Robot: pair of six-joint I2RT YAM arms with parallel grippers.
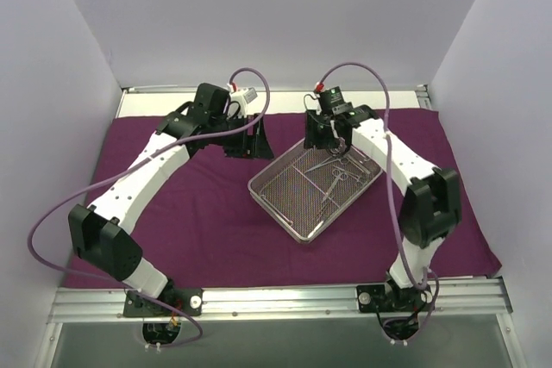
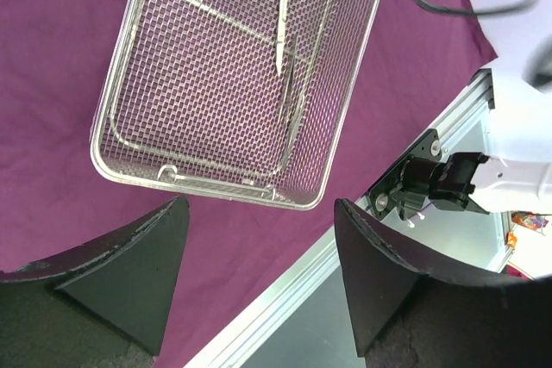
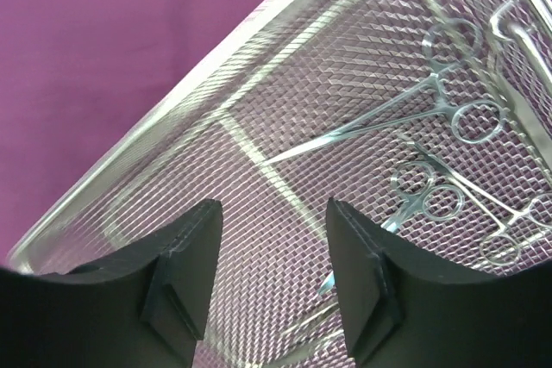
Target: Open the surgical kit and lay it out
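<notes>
The mesh instrument tray point(image 1: 280, 217) lies on the purple cloth, holding several scissor-like instruments. In the right wrist view, a long-bladed one point(image 3: 444, 108) and a smaller one point(image 3: 412, 202) lie among others. My left gripper point(image 1: 254, 148) hangs left of the tray; in the left wrist view its fingers stand open and empty. My right gripper point(image 1: 321, 140) is over the tray's back part, its fingers apart above the instruments with nothing seen between them.
The purple cloth point(image 1: 164, 230) has free room left of the tray and in front of it. White walls border the area, with metal rails at front and back.
</notes>
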